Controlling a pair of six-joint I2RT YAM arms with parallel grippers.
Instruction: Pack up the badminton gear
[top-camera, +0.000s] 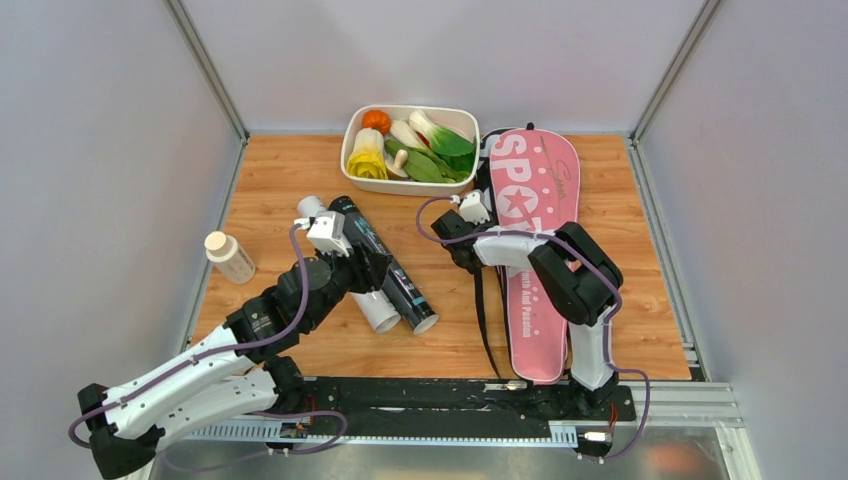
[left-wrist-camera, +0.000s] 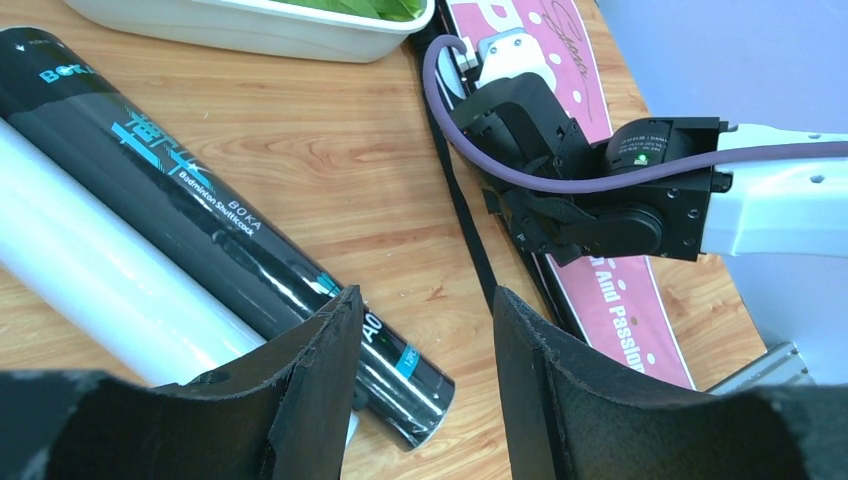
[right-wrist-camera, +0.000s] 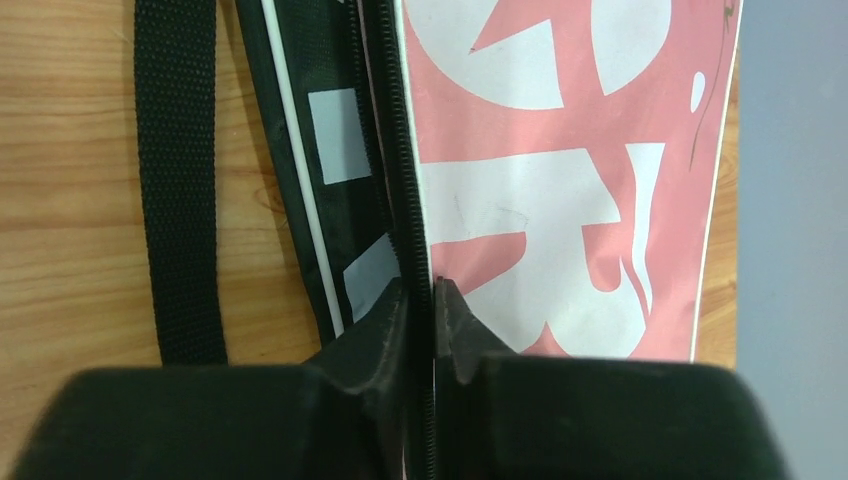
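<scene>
A pink badminton bag (top-camera: 540, 330) lies lengthwise on the right of the table, black strap (top-camera: 480, 320) beside it. My right gripper is shut on the bag's black zipped edge along the pink panel. A black shuttlecock tube (left-wrist-camera: 200, 210) and a white tube (left-wrist-camera: 110, 260) lie side by side left of the bag, diagonally. My left gripper hangs over them with its fingers apart and nothing between them.
A white bin (top-camera: 408, 186) of vegetables stands at the back middle. A cream bottle (top-camera: 232, 258) is at the left. Bare wood shows between tubes and bag.
</scene>
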